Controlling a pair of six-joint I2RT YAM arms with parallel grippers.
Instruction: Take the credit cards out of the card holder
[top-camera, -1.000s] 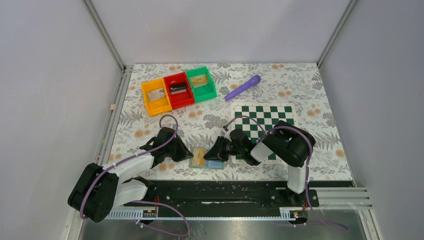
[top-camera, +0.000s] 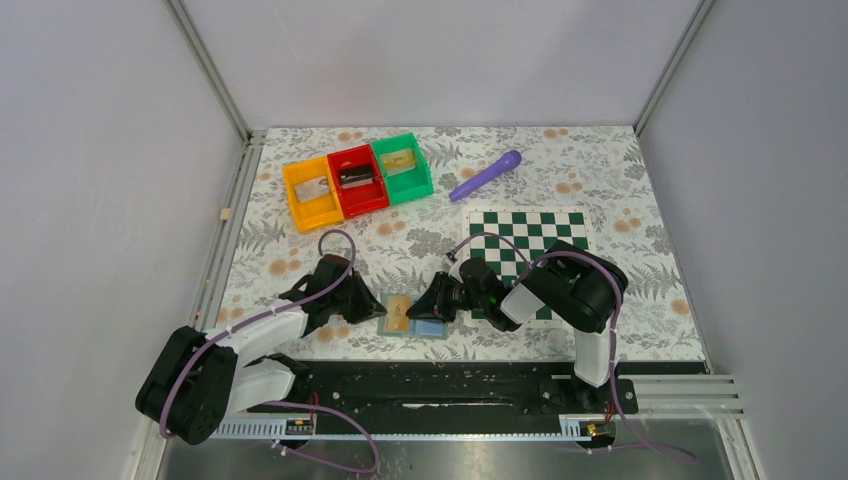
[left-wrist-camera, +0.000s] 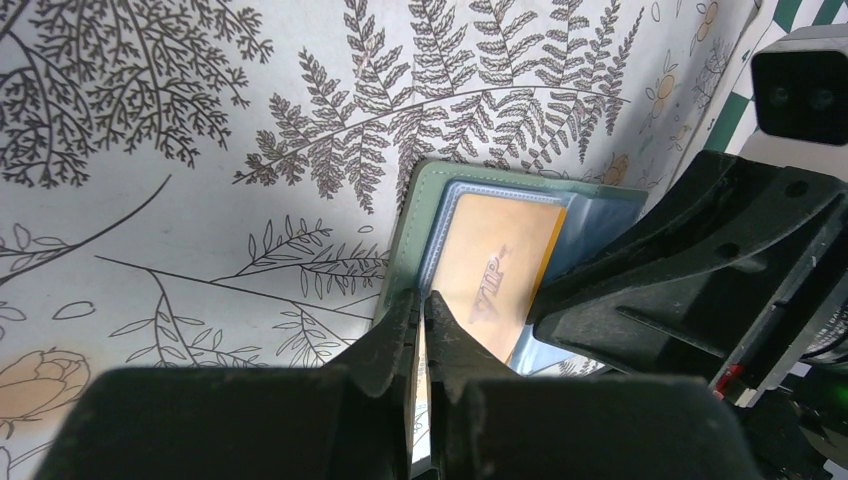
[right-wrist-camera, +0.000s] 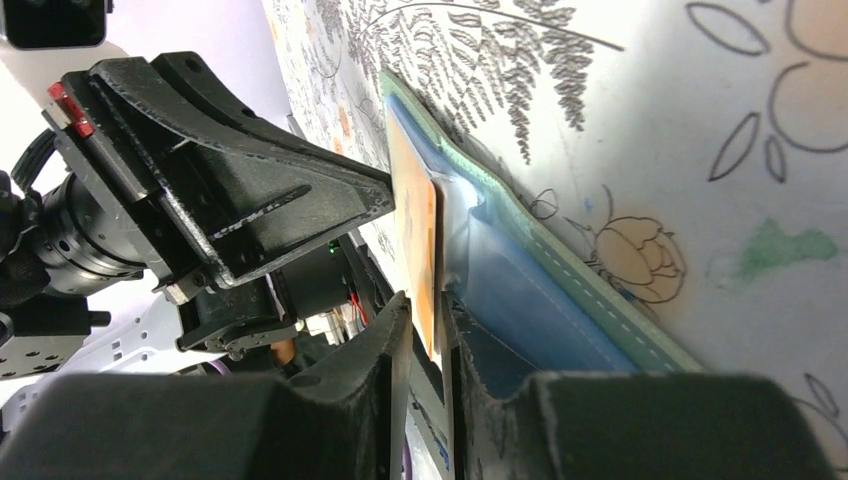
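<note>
The card holder, green-edged with a blue inner pocket, lies flat near the table's front edge. A peach-gold card sits in its left part, its right edge raised a little in the right wrist view. My left gripper is shut at the holder's left border, nothing visible between its fingertips. Over the card's raised edge, my right gripper stands narrowly open, the edge lying in the gap between its fingers. Whether either finger touches the card I cannot tell. The right gripper hides part of the holder from above.
At the back left stand joined yellow, red and green bins, each with a flat item inside. A purple microphone-shaped object lies at the back. The checkered board is partly under my right arm. Mid-table is clear.
</note>
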